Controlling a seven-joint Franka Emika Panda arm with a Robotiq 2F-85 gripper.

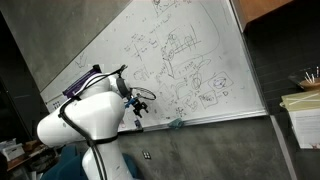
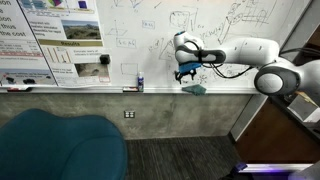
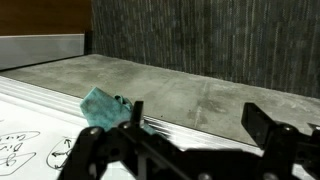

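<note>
A teal cloth [image 3: 104, 107] lies crumpled on the ledge of the whiteboard [image 2: 150, 25]. It also shows as a small teal patch [image 1: 176, 124] in exterior view 1. My gripper is open, with nothing between its dark fingers; in the wrist view the cloth sits at the left finger, partly hidden behind it. From exterior view 2 the gripper [image 2: 186, 73] hangs in front of the board, a little above the cloth [image 2: 194, 89] and apart from it. Drawings in marker cover much of the board.
A small bottle [image 2: 141, 81] stands on the ledge [image 2: 75, 91] to the left, just right of the pinned posters [image 2: 75, 45]. A teal chair [image 2: 65, 145] fills the lower left. Shelving with papers [image 1: 303, 102] is at the right in exterior view 1. Floor below the ledge looks clear.
</note>
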